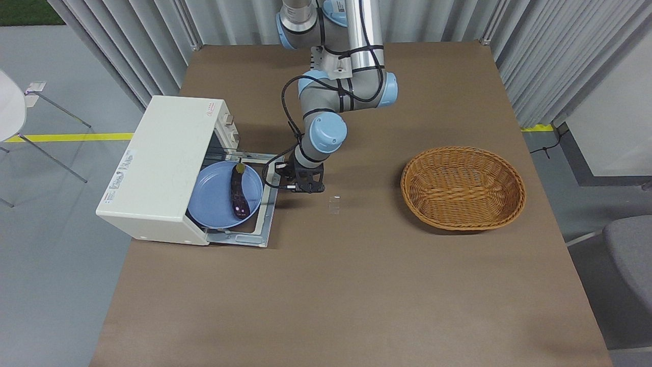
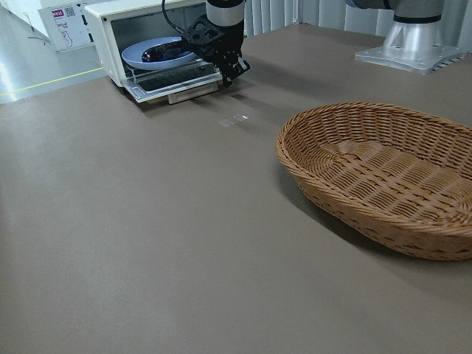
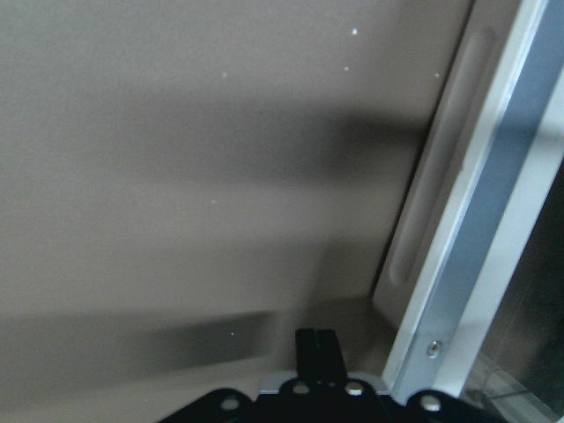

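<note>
My gripper (image 1: 303,182) is low beside the outer edge of the lowered oven door (image 1: 250,238), its black fingers together with nothing seen between them; in the wrist view the door's metal edge (image 3: 471,256) runs along the right. The white toaster oven (image 1: 156,165) holds a blue plate (image 1: 214,195) at its opening, with a dark eggplant (image 1: 238,195) lying on it.
A wicker basket (image 1: 462,189) sits on the right of the brown table (image 1: 348,293). The front and middle of the table are clear apart from small clear pieces (image 1: 334,205) near the middle.
</note>
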